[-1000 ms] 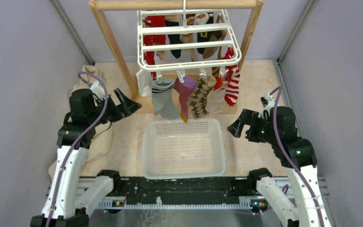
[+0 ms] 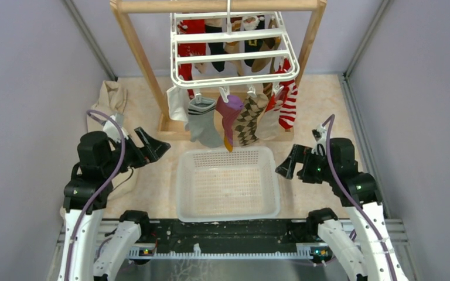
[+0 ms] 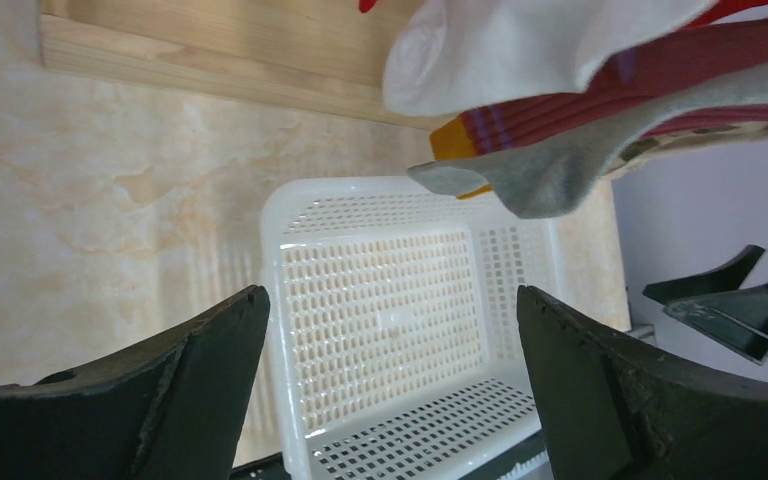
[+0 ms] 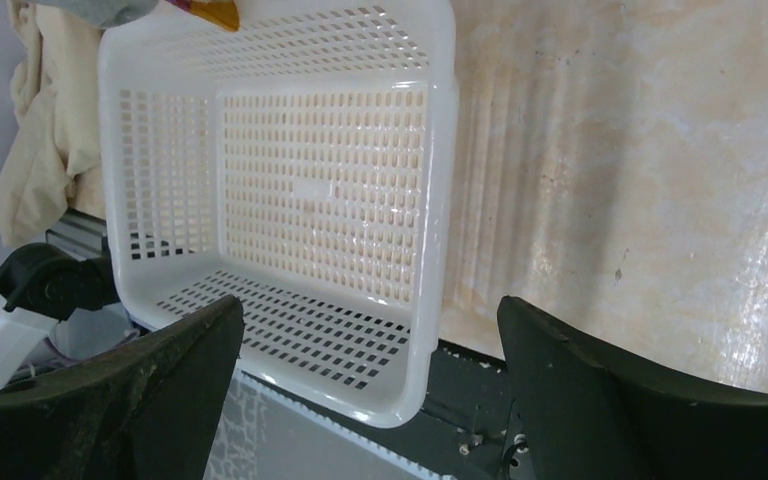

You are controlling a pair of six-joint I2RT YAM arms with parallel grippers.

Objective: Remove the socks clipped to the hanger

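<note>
A white clip hanger [image 2: 234,78] hangs from a wooden rack with many socks clipped to it, among them a grey sock [image 2: 202,123], a purple-and-yellow sock [image 2: 231,114], an argyle sock [image 2: 248,122] and a red-striped sock [image 2: 288,108]. My left gripper [image 2: 154,144] stands open left of the front socks; the left wrist view shows the socks above and beyond its empty fingers. My right gripper [image 2: 288,165] is open and empty, right of the basket and lower than the socks in the top view.
An empty white perforated basket [image 2: 181,187] sits on the table below the socks. A beige cloth [image 2: 106,93] lies at the left. The rack's wooden posts [image 2: 138,47] flank the hanger. The table is clear right of the basket.
Over the last second both grippers have shifted slightly toward the front of the table, the right also a little leftward. The socks and basket look unchanged.
</note>
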